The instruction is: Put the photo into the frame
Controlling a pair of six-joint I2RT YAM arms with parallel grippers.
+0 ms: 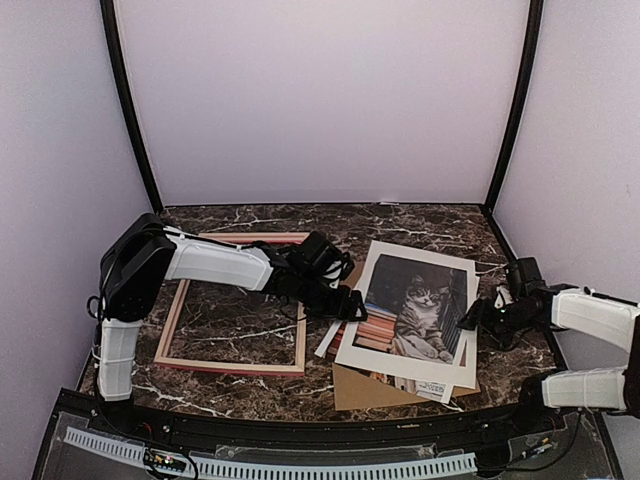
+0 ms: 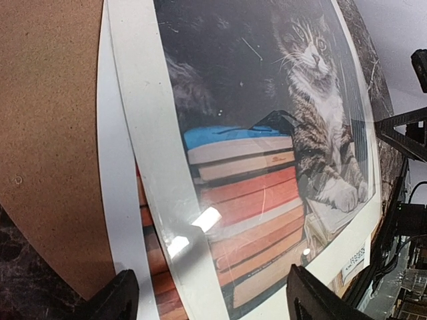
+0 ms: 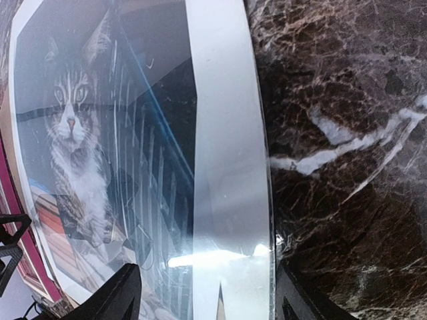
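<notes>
The photo (image 1: 425,305), showing a tabby cat and books, is seen through the opening of a white mat (image 1: 360,345). Glare across both in the wrist views suggests a clear sheet on top. Beneath the mat, a white-bordered sheet with books (image 2: 123,173) sticks out, over a brown board (image 1: 355,390). The wooden frame (image 1: 230,367) lies empty at the left. My left gripper (image 1: 352,306) is at the mat's left border, fingers apart around that edge in its wrist view. Over the right border, my right gripper (image 1: 470,316) also has its fingers apart. Neither holds anything visibly.
A small printed label (image 1: 432,388) shows under the mat's lower edge. My left arm (image 1: 215,262) crosses above the frame. Bare marble (image 3: 347,220) lies right of the mat, and a wall (image 1: 585,150) rises beyond it.
</notes>
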